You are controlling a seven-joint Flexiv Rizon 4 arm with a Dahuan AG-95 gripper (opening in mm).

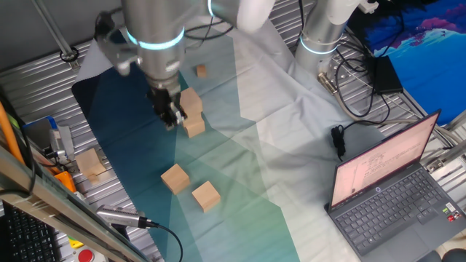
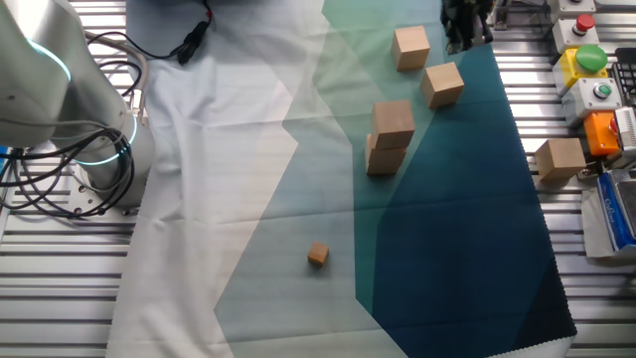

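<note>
Two wooden blocks stand stacked, the upper block (image 1: pixel 191 100) resting a little off-line on the lower block (image 1: pixel 194 129). In the second view the upper block (image 2: pixel 393 123) also covers much of the lower block (image 2: pixel 384 159). My gripper (image 1: pixel 175 119), dark and pointing down, hangs beside the stack on its left in the first view. The second view catches the gripper (image 2: pixel 467 42) only at the top edge, apart from the blocks. No block shows in it, and how far its fingers stand apart is unclear. Two more blocks lie separately, one block (image 1: pixel 175 179) beside another block (image 1: pixel 206 196).
A small cube (image 2: pixel 318 255) sits alone on the cloth (image 2: pixel 248 149). Another block (image 2: pixel 559 160) lies off the cloth near the buttons. An open laptop (image 1: pixel 393 196) and loose cables (image 1: pixel 349 94) occupy the other side. Much of the cloth is bare.
</note>
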